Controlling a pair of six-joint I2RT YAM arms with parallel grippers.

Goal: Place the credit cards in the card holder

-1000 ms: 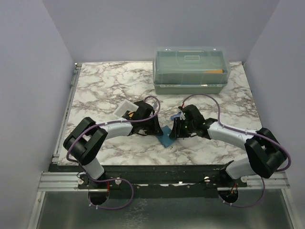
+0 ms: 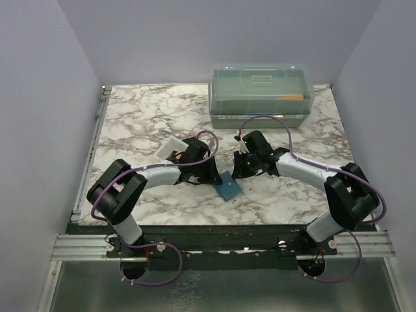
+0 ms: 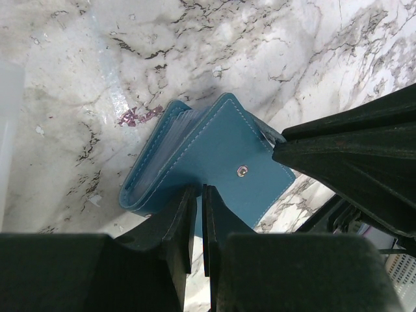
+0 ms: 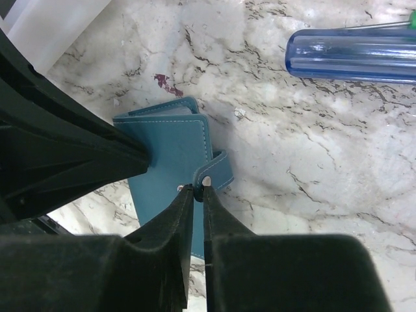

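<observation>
The blue leather card holder [image 2: 227, 186] lies on the marble table between my grippers, its layered pocket edge and snap visible in the left wrist view. My left gripper has its fingertips on the holder near that pocket edge; whether it grips cannot be told. My right gripper is at the holder's strap [image 4: 220, 170], fingertips close together on it; a firm hold is not clear. No credit cards are clearly identifiable.
A clear blue tube-like object [image 4: 351, 53] lies near my right gripper. A white container [image 2: 166, 146] stands behind the left arm, and a large translucent green box [image 2: 260, 97] at the back.
My right gripper has moved back, away from the table's front, to the holder's upper edge. The left gripper has stayed almost still.
</observation>
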